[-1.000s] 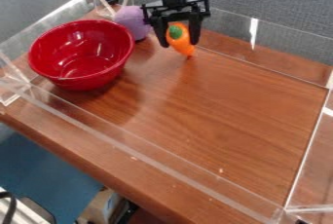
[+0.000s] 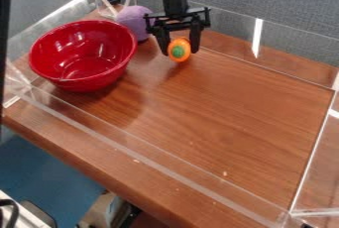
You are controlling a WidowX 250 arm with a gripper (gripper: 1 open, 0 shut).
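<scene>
My black gripper (image 2: 177,36) hangs at the back centre, with an orange carrot-like object (image 2: 179,50) with a green end between or just under its fingers; whether the fingers are closed on it is unclear. A red bowl (image 2: 81,55) sits at the left. A purple object (image 2: 133,20) lies behind the bowl, left of the gripper.
Clear acrylic walls (image 2: 259,36) border the wooden table (image 2: 219,123). The middle and front right of the surface are free.
The orange object has turned so its green end faces forward, and it sits slightly lower in view. The gripper has shifted slightly with it.
</scene>
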